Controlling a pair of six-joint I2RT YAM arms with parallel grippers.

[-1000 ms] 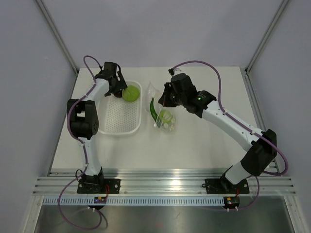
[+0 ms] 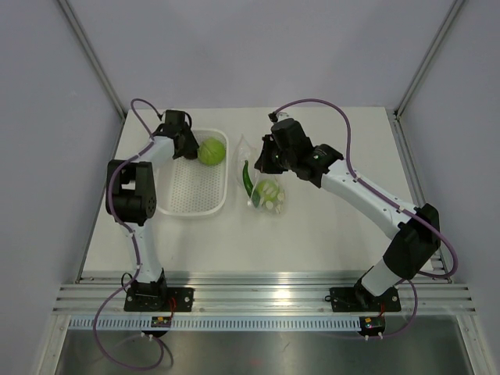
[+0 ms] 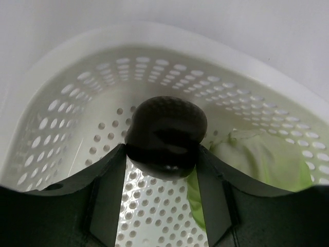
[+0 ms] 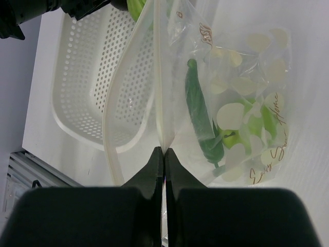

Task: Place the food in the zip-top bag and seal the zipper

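Note:
A dark round vegetable (image 3: 166,131) sits in the white perforated basket (image 2: 190,211), between the fingertips of my part-open left gripper; whether they grip it firmly I cannot tell. A leafy green vegetable (image 2: 212,151) lies beside it in the basket. The zip top bag (image 4: 247,67) holds a long green vegetable (image 4: 201,116) and a paler green item (image 4: 254,123). My right gripper is shut on the bag's rim, seen in the right wrist view.
The basket stands left of the bag. The white table (image 2: 332,238) is clear in front of and right of the bag.
My left gripper has drawn slightly toward the front and narrowed around the dark vegetable. The right arm has shifted very slightly.

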